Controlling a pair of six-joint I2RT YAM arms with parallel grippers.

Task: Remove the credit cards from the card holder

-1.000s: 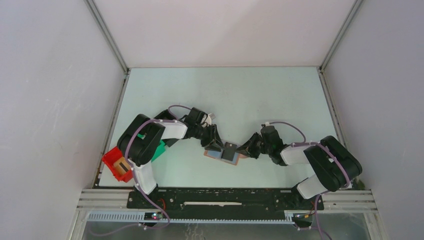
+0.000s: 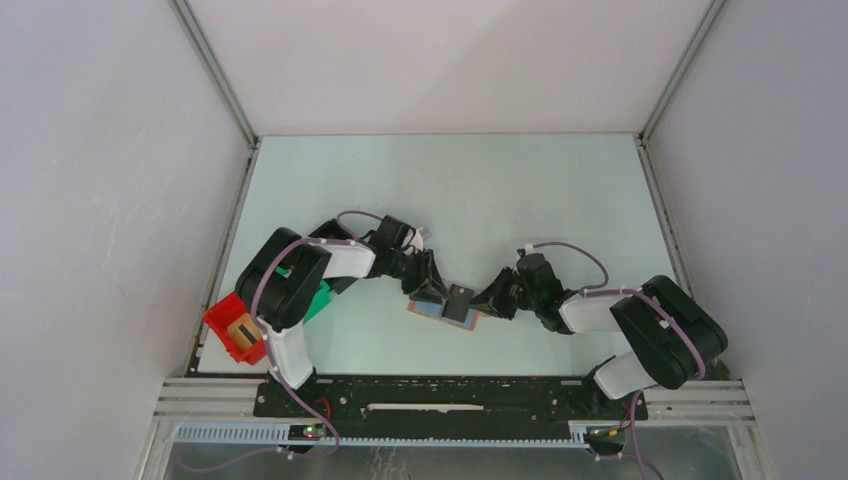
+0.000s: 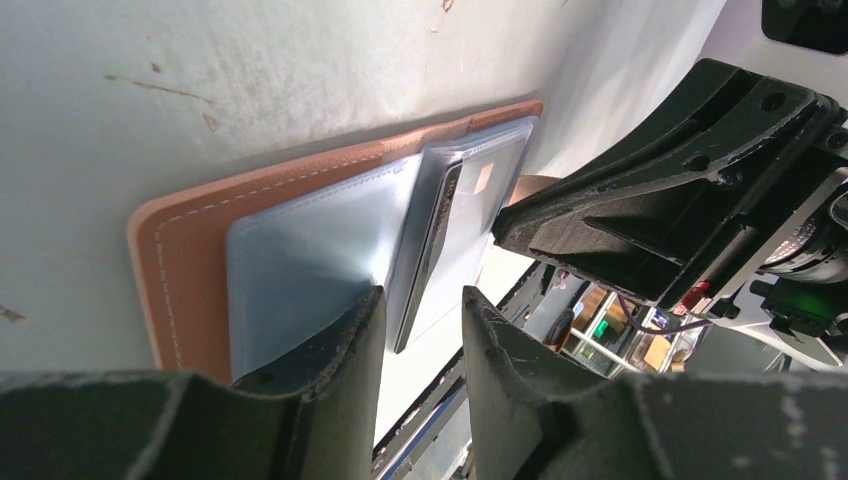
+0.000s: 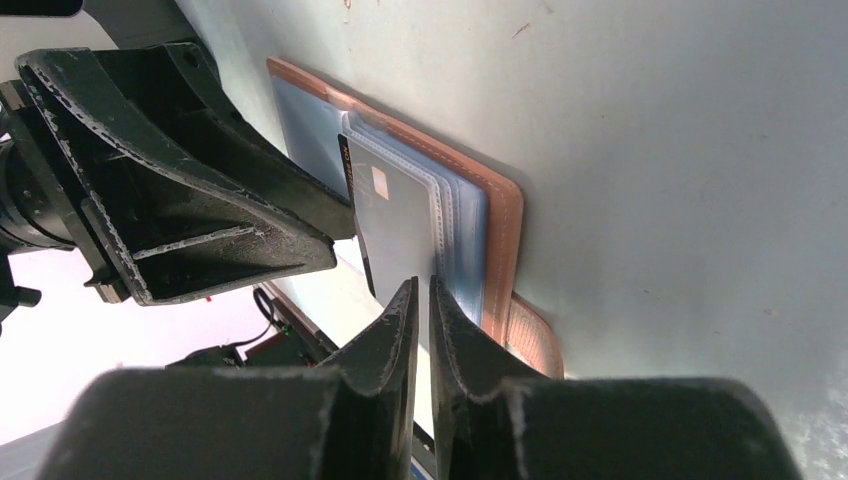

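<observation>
The open card holder [image 2: 428, 309] lies flat near the table's front, with a brown stitched edge [image 3: 185, 225] and clear sleeves [image 3: 300, 230]. A dark grey card [image 4: 395, 215] with a chip sits inside a sleeve; its dark edge shows along the sleeve's mouth. My left gripper is part open over the holder, the card's edge beyond the gap and nothing seen held. My right gripper has only a narrow gap between its fingertips, which are at the sleeve's edge on the other side. Whether they touch the sleeve is unclear.
At the left stand a red box [image 2: 216, 320] with cards in it, a green box [image 2: 318, 301] and a black box [image 2: 333, 228], partly under the left arm. Both grippers are close together over the holder. The back of the table is clear.
The right arm shifted slightly left. The left arm and the holder look unmoved.
</observation>
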